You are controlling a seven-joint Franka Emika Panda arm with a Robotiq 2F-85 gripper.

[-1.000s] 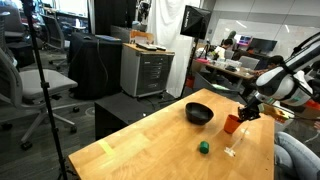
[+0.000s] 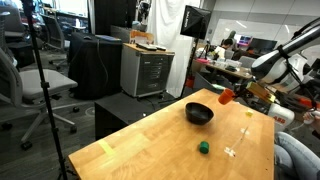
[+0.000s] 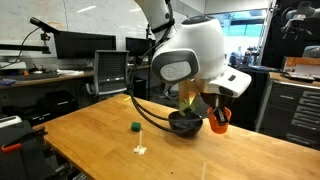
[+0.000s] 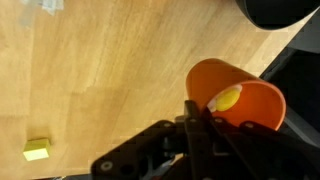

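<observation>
An orange cup [image 4: 205, 76] is pinched at its rim by my gripper, whose fingers are shut on the wall. Inside the cup lies a small yellow object [image 4: 227, 98]. From the side, the cup [image 2: 226, 96] hangs above the table, to the right of a black bowl [image 2: 200, 115] and higher than it. In exterior view 2 the cup [image 3: 219, 119] shows below the white arm, beside the bowl [image 3: 185, 123]. Only a part of the bowl [image 4: 280, 8] enters the wrist view, at the top right corner.
A green object [image 3: 136, 127] and a whitish item [image 3: 140, 150] lie on the wooden table [image 3: 90, 130]. Near the lower left of the wrist view sits a yellow block [image 4: 37, 149]. Much of the tabletop is bare.
Held in my gripper, the cup has risen from near the tabletop and shifted slightly left in exterior view 1, toward the bowl's side. The bowl and the green object have stayed put.
</observation>
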